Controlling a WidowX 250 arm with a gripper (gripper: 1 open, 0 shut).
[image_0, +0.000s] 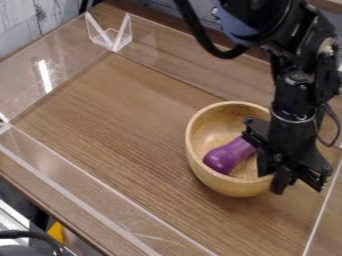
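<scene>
A round tan wooden bowl sits on the right side of the table, holding a purple eggplant-like object. The black gripper reaches down from the upper right over the bowl's right rim, where it is shut on the bowl. The fingertips partly hide that side of the bowl, so their exact grip is hard to see.
The wooden table is mostly clear to the left. A clear plastic rack stands at the back left. Cables lie at the lower left corner, off the table's edge.
</scene>
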